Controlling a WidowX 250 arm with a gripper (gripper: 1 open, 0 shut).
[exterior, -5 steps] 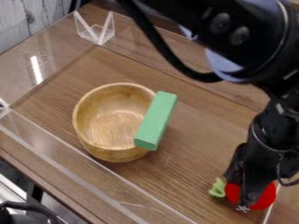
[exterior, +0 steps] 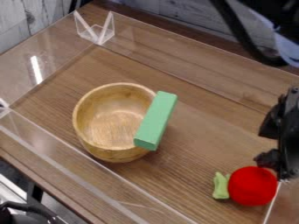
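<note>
A round red object (exterior: pixel 253 187) with a pale green piece (exterior: pixel 222 185) on its left lies on the wooden table at the lower right. The black gripper (exterior: pixel 275 140) is mostly out of frame at the right edge, just above the red object; whether it is open or shut is unclear. A wooden bowl (exterior: pixel 93 122) sits left of centre, with a green block (exterior: pixel 156 119) at its right rim.
A clear plastic holder (exterior: pixel 96 30) stands at the back left. The middle and back of the table (exterior: pixel 198 70) are mostly bare. A dark gap runs along the lower left edge.
The gripper was down over the red object a second ago and is now at the right edge. The table objects look largely unmoved.
</note>
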